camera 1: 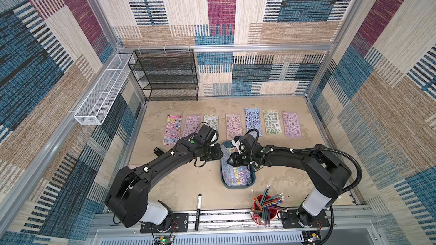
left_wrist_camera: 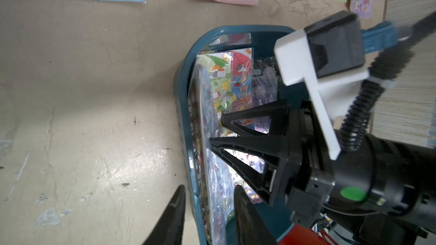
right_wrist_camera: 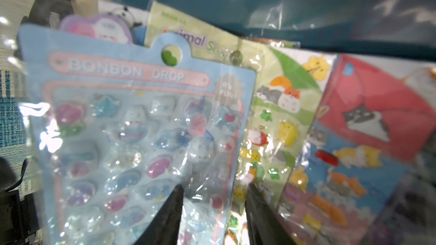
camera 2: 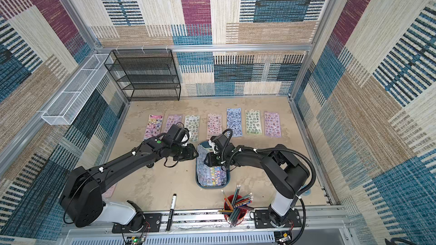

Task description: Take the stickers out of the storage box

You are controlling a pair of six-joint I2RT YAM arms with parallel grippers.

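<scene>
The teal storage box (camera 1: 249,182) holds a stack of sticker sheets. The right wrist view shows a pale blue "Bonbon Drop" sheet (right_wrist_camera: 136,145) beside a yellow "Animal Seal" sheet (right_wrist_camera: 286,131) and a red-blue cat sheet (right_wrist_camera: 363,136). My left gripper hangs at the box's left wall, part open, over the upright edge of a clear sheet; whether it touches cannot be told. My right gripper is low over the stack, part open, at the blue sheet's edge.
Seven sticker sheets lie in a row behind the box, among them a blue one (camera 1: 252,121). A red pencil cup (camera 1: 256,217) and a marker (camera 1: 198,211) stand or lie in front. A black wire rack (camera 1: 163,74) is at the back left.
</scene>
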